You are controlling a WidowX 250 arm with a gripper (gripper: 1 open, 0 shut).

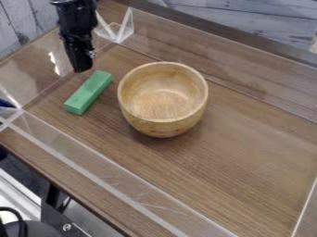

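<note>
My gripper [80, 63] is at the upper left of the camera view, dark, above and behind a green rectangular block [88, 93], apart from it. It looks shut, with nothing visible between its fingers. The block lies on the wooden table just left of a round wooden bowl [162, 97], which appears empty.
The table [229, 176] is clear to the right and front. A small blue object [6, 118] is cut off at the left edge, and dark cabling [15, 224] shows at the lower left corner.
</note>
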